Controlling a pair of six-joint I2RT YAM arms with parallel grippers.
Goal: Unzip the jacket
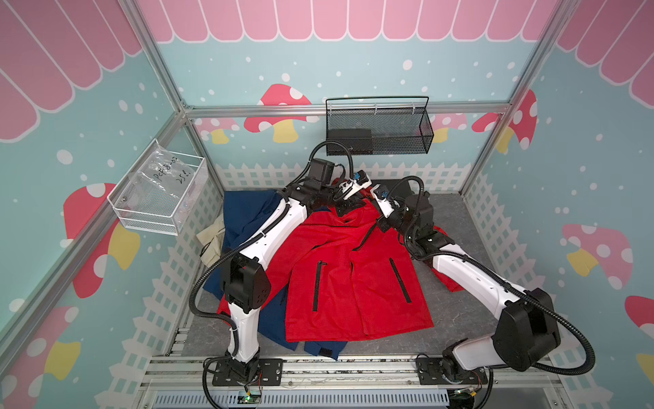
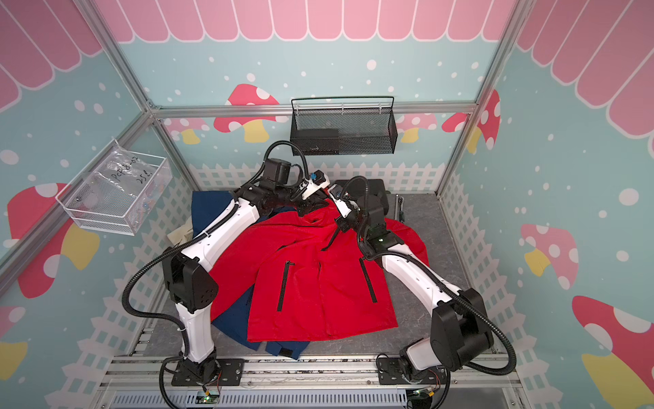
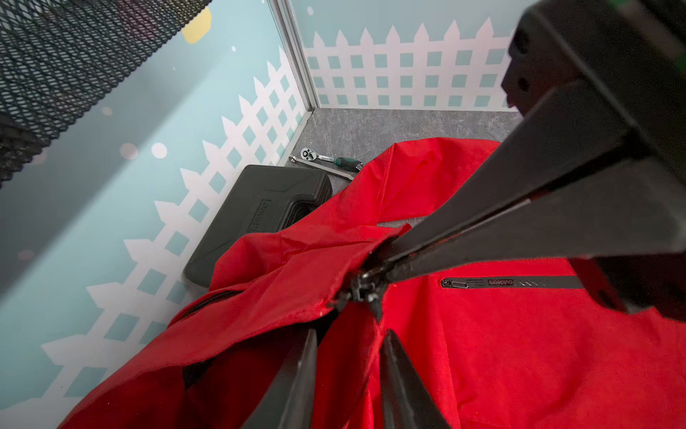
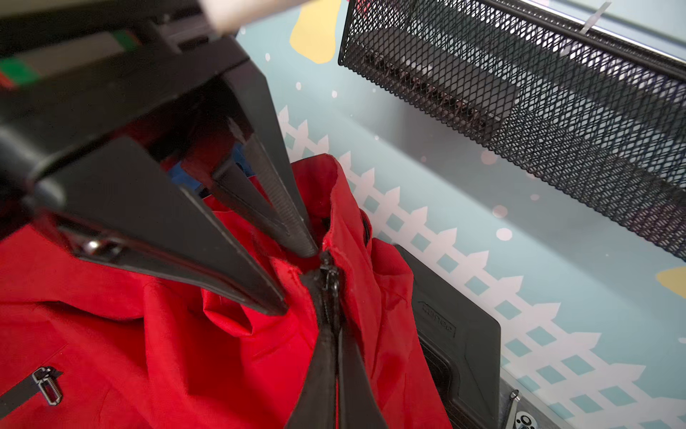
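The red jacket (image 1: pixel 320 306) lies spread on the table, its collar bunched at the back. My right gripper is shut on the zipper (image 4: pixel 328 275) at the collar, the slider at its fingertips. In the left wrist view, my left gripper is part open below the zipper, with red fabric behind the gap between its fingers. In the right wrist view, its two fingertips stand just left of and above the slider, either side of a red fabric edge.
Blue fabric (image 1: pixel 238 211) lies under and left of the jacket. A black case (image 3: pixel 250 214) and tools (image 3: pixel 328 161) lie behind it. A black mesh basket (image 2: pixel 344 129) hangs on the back wall, a white basket (image 2: pixel 102 218) on the left wall.
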